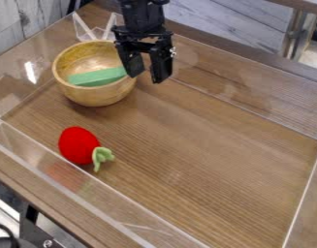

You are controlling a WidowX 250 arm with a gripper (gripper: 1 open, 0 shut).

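Note:
A black robot gripper point(142, 61) hangs at the top centre of the camera view, open, its fingers just right of a tan wooden bowl point(76, 96). A green elongated object point(99, 77) lies inside the bowl. In the lower left, a red object point(78, 145) with a green top, like a toy strawberry or tomato, lies on the wooden table.
The wooden table point(212, 165) is clear across its middle and right. Its edges run along the left and right, with a light wall or ledge at the back.

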